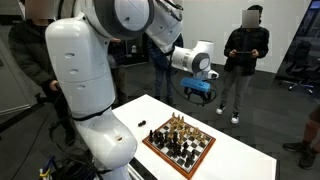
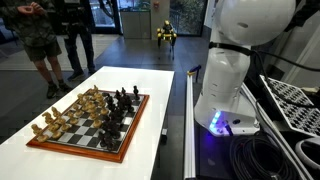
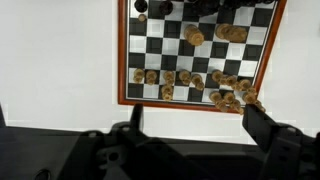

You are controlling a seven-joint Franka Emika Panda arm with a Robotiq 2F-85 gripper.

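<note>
My gripper [image 1: 201,93] hangs high above the far side of a chessboard [image 1: 206,151]. In the wrist view its two dark fingers [image 3: 255,122] stand wide apart at the lower edge, with nothing between them. The wooden-framed board [image 3: 122,60] lies beneath, its near edge above the fingers in that view. Light brown chess pieces [image 2: 65,118] occupy one side of the board, and black pieces [image 2: 113,122] crowd the other. One tall light piece [image 3: 194,36] stands apart toward the middle. Piece types are hard to tell at this size.
The white table [image 1: 240,158] is bare to the right of the board. Small dark objects [image 1: 142,123] lie on the table to its left. People [image 1: 243,60] stand behind the table, and the arm [image 1: 85,85] rises at the left.
</note>
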